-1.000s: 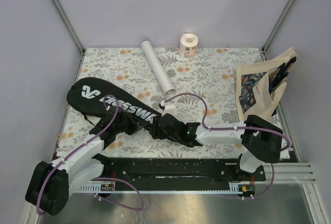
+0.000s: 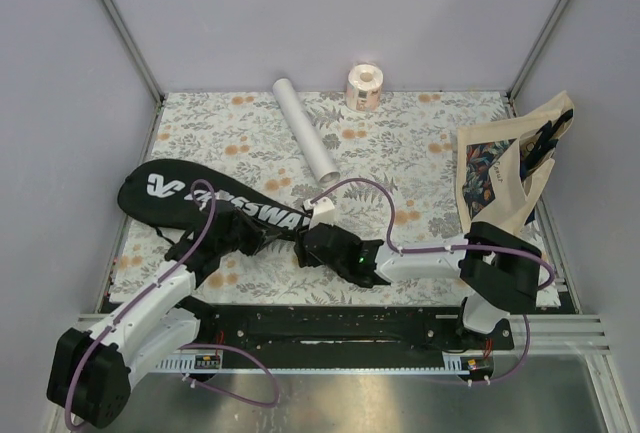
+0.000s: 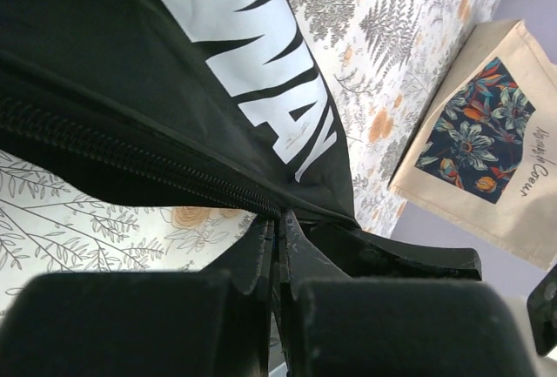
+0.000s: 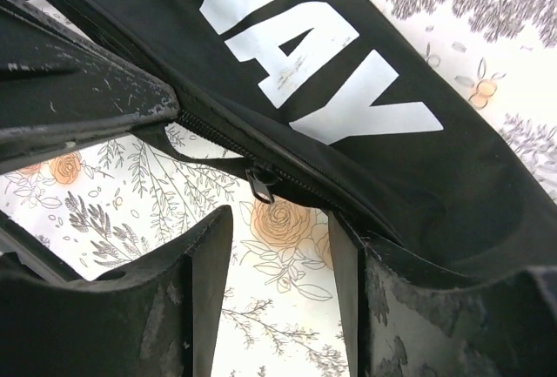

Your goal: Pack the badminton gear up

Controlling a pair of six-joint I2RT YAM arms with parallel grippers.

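A long black racket bag (image 2: 185, 193) with white lettering lies across the left of the table. Along its near edge runs a zipper (image 3: 130, 152). My left gripper is shut on the bag's edge at the zipper, pinching it thinly. To the right of it, my right gripper is open. Just ahead of its fingertips, about in line with the gap, hangs the small zipper pull (image 4: 261, 185); nothing is gripped. The bag's edge passes close by the right-hand finger (image 4: 350, 264), and contact cannot be told. No racket shows.
At the right stands a cream cloth bag (image 2: 500, 168) with dark items in its pocket. Behind lie a white tube (image 2: 305, 131) and a paper roll (image 2: 364, 87). The patterned tabletop is clear between tube and cloth bag.
The racket bag has shifted left, with the left gripper moving slightly left along with it. The right gripper has moved a little but stays near the bag's right end.
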